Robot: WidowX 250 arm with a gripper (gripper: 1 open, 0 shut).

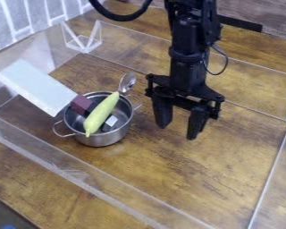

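Observation:
My black gripper (179, 111) hangs over the bare wooden table, right of a steel pot (103, 135) and apart from it. I cannot tell how far apart its fingers stand; no object shows in them. A yellow corn-like piece (101, 113) lies slanted in the pot, with a dark reddish piece and a small pale block beside it. A silver spoon (128, 84) stands at the pot's back right.
A white board (33, 88) leans at the left behind the pot. Clear plastic edges run along the lower left. The table (181, 179) is free in front of and right of the gripper.

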